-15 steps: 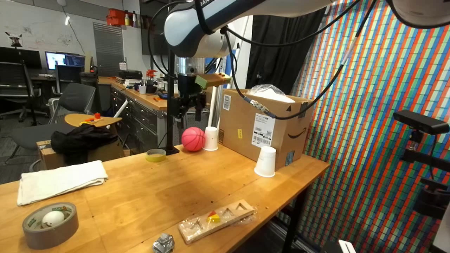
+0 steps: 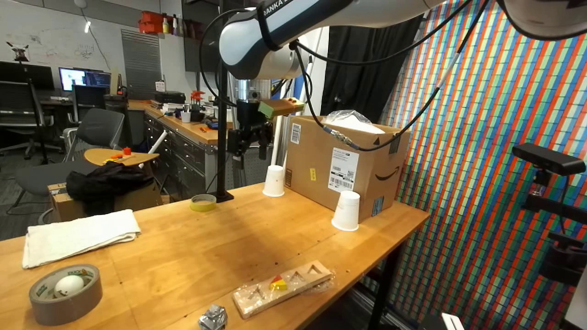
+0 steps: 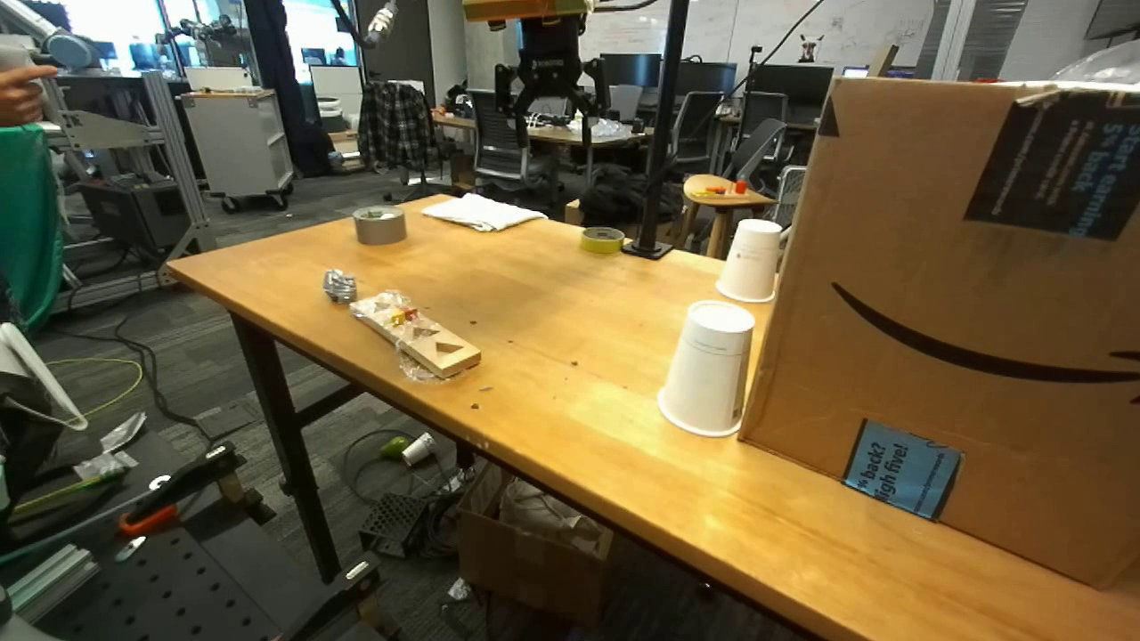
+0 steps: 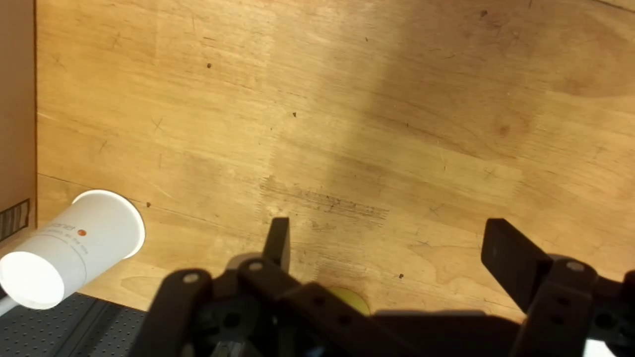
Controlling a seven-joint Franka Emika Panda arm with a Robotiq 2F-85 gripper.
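Observation:
My gripper is raised over the back of the table (image 4: 357,148), its black fingers spread wide with only bare wood showing between them. In exterior view 2 the gripper (image 3: 552,101) hangs well clear of the tabletop. A white paper cup (image 2: 274,181) stands upside down by the box at the far edge, and a second upside-down cup (image 2: 346,211) is closer to the camera. The wrist view has one white cup (image 4: 77,244) at the lower left, outside the fingers. No pink ball shows in any current view.
A large cardboard box (image 2: 313,165) borders the cups. A black post (image 2: 222,137) and a yellow tape roll (image 2: 203,203) are at the back edge. Also on the table are a white cloth (image 2: 82,235), grey tape roll (image 2: 66,308), foil ball (image 2: 213,317) and wooden shape board (image 2: 264,299). Its middle is clear.
A pink ball stood beside the far cup one second before; it is gone from view now. My gripper has shifted slightly to the right in exterior view 1.

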